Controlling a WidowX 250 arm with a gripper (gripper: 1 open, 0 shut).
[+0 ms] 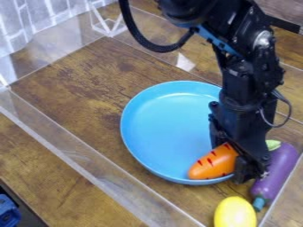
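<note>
The black gripper (236,151) reaches down over the right side of the blue plate (160,129), its fingers around the upper end of an orange toy carrot (212,162) lying on the plate. Whether the fingers are closed on the carrot cannot be told, as the gripper body hides that end.
A purple toy eggplant (274,175) lies right of the plate, with a yellow toy (235,214) below it. A blue object (6,213) is at the lower left edge. Bare wooden surface (71,80) lies left of the plate, bordered by clear walls.
</note>
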